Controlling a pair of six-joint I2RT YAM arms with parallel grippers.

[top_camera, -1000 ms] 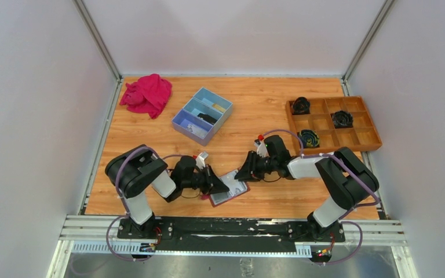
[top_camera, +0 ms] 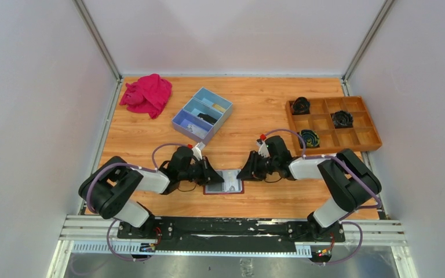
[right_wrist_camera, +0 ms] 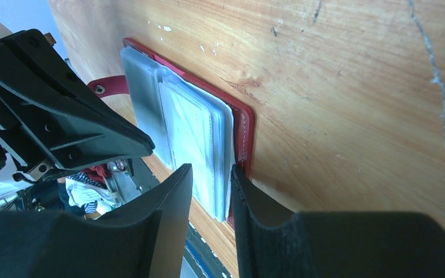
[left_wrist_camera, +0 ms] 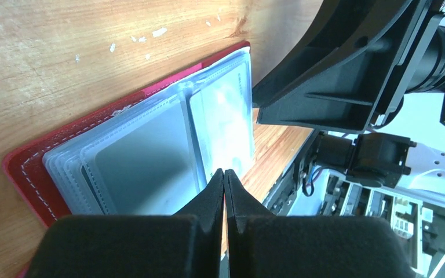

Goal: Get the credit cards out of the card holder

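The card holder (top_camera: pixel 225 193) lies spread on the table between both arms, a dark red cover with clear plastic sleeves. In the left wrist view pale cards (left_wrist_camera: pixel 145 159) show inside the sleeves, and the red cover (left_wrist_camera: pixel 32 179) sticks out around them. My left gripper is shut over the sleeves, nothing visible between its fingers. My right gripper stands part open, its fingers on either side of the end edge of the sleeve stack (right_wrist_camera: pixel 200 136). Whether the fingers touch the plastic I cannot tell. A strap with a snap (right_wrist_camera: pixel 109 86) extends from the holder's far end.
A blue-violet divided box (top_camera: pixel 203 116) stands behind the holder, small items inside. At the right is a wooden compartment tray (top_camera: pixel 356 134) with coiled dark items. A pink cloth (top_camera: pixel 148 95) lies at back left. The middle back of the table is clear.
The holder has turned from slanted to nearly straight and shifted slightly left and away from the front edge. My left gripper has moved back and left; the right has moved slightly right.
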